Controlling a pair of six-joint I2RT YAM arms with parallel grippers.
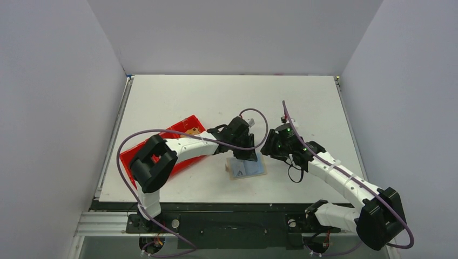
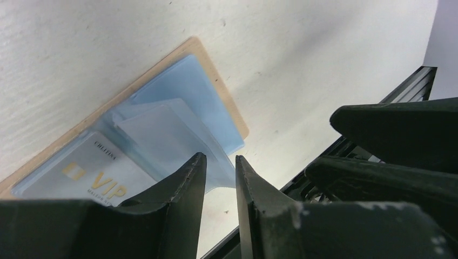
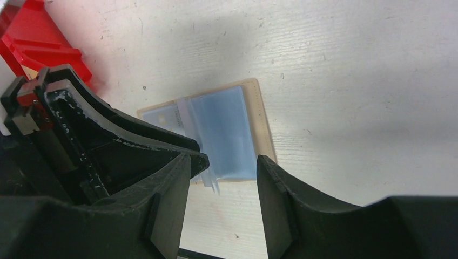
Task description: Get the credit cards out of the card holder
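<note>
The card holder (image 1: 255, 168) lies spread open on the table, tan-edged with pale blue inner sleeves. In the left wrist view, a pale card marked VIP (image 2: 89, 175) shows in one sleeve at the lower left. A translucent blue flap (image 2: 181, 135) stands raised along the holder's middle. Over that flap is my left gripper, its fingertips a narrow gap apart; whether the flap's edge runs between them I cannot tell. My right gripper is open above the holder's right side, with nothing between its fingers.
A red divided tray (image 1: 186, 163) stands at the left, partly under my left arm, with a tan item (image 1: 193, 131) inside. Both grippers are close together over the holder. The table's back and right areas are clear.
</note>
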